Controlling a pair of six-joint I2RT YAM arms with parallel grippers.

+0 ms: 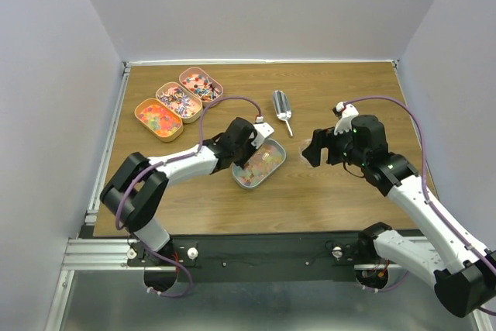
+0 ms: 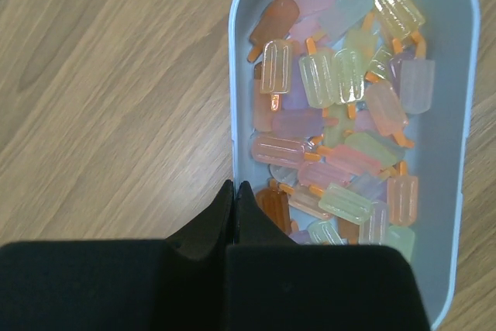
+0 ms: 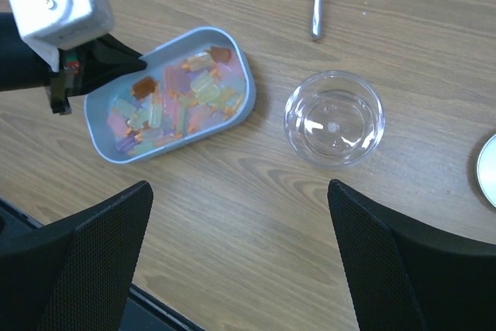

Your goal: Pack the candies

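Observation:
A pale blue container [image 1: 235, 181] full of popsicle-shaped candies [image 2: 310, 122] is at mid-table in the top view. My left gripper is shut on its near side wall, the two fingertips pinching the rim. Whether the container's base touches the table, I cannot tell. Over the right half of the table, my right gripper stands open with its fingers wide apart and nothing between them. Beyond them, in the right wrist view, a clear round bowl [image 3: 335, 119] sits empty on the table. A white lid-like disc [image 3: 490, 168] is partly cut off at the right edge.
Three more candy containers stand at the back left: an orange one [image 1: 142, 108], a tan one [image 1: 197, 113] and a pink one [image 1: 219, 91]. A metal scoop [image 1: 282, 106] lies at the back middle. Bare table [image 1: 209, 215] runs along the front.

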